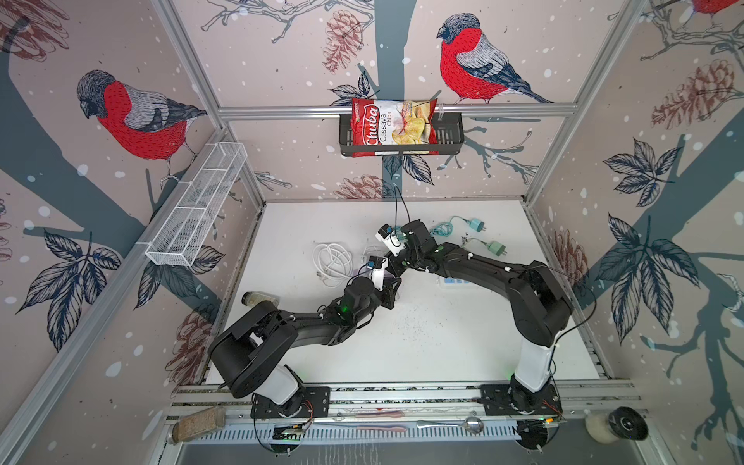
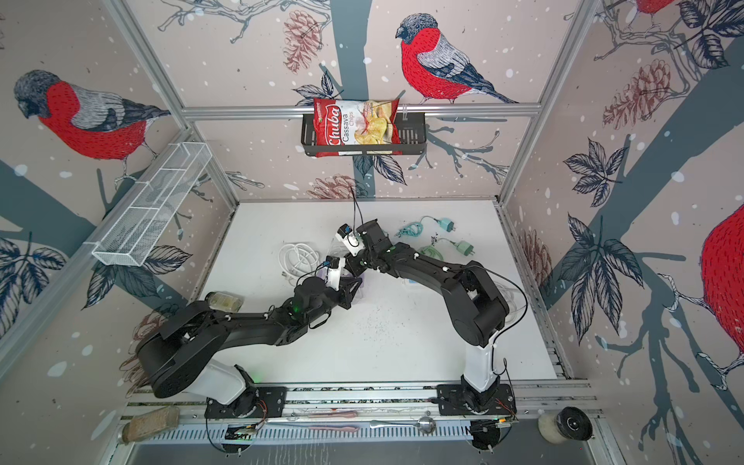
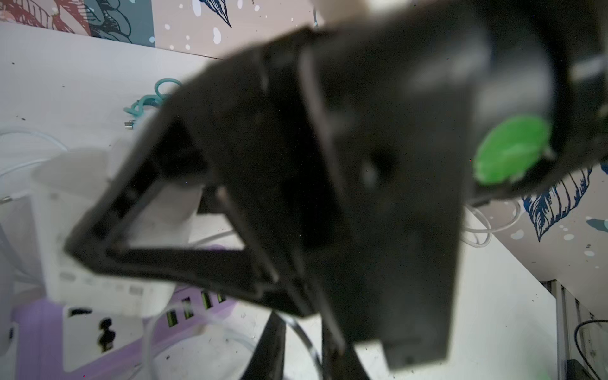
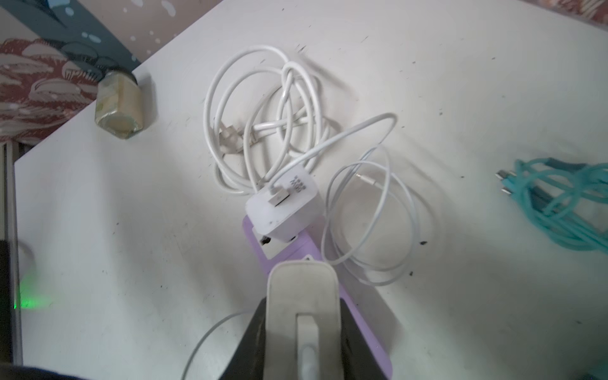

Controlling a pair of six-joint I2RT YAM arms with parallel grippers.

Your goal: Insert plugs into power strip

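Observation:
A purple power strip lies on the table, with white socket panels and a row of USB ports in the left wrist view. One white charger (image 4: 285, 202) sits on its far end, a cable running from its top. My right gripper is shut on a second white charger (image 4: 302, 285), above the strip. From the left wrist this held charger (image 3: 107, 278) appears over an open socket (image 3: 106, 332); whether it touches is unclear. My left gripper is partly open close beside it, a thin pale cable crossing the gap between its fingers.
A coiled white cable (image 4: 278, 114) and a thinner loop (image 4: 405, 209) lie near the strip. Teal cables (image 4: 557, 196) lie to one side. A small jar (image 4: 120, 104) lies on its side at the table's left. The front of the table is clear.

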